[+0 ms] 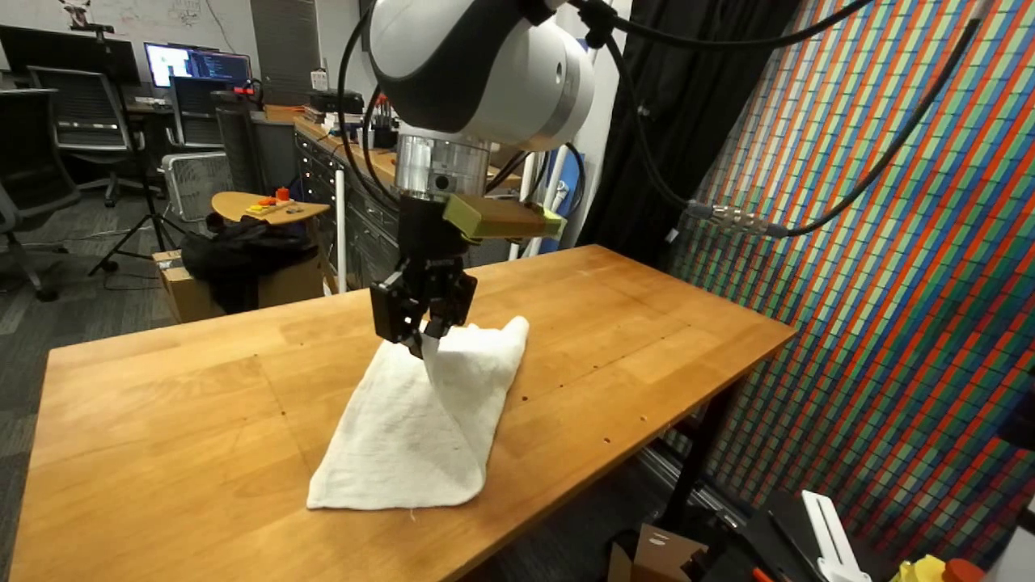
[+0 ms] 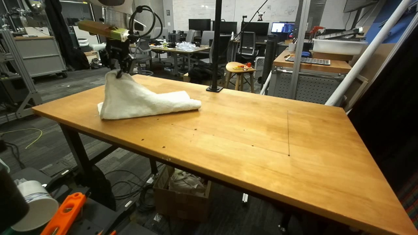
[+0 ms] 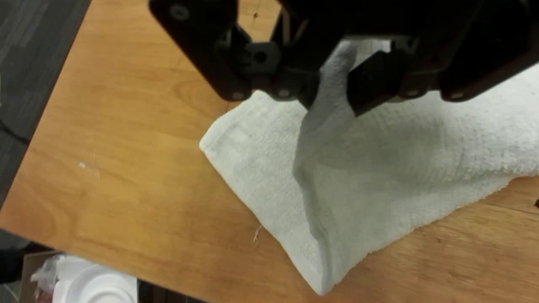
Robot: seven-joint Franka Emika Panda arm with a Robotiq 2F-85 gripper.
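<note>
A white cloth (image 1: 412,436) lies over the wooden table (image 1: 184,417), part of it lifted into a peak. My gripper (image 1: 427,346) is shut on that raised fold, pointing down just above the tabletop. From the other side, in exterior view 2, the cloth (image 2: 131,98) rises like a tent to my gripper (image 2: 119,74), with a rolled end trailing along the wood. In the wrist view a pinched ridge of cloth (image 3: 323,131) runs up between the fingers of my gripper. The cloth's far part is hidden behind the gripper there.
Bare tabletop (image 2: 274,148) stretches wide on the side away from the cloth. A black post (image 2: 214,47) stands at the table's back edge. Beneath the table sits a cardboard box (image 2: 182,195) on the floor.
</note>
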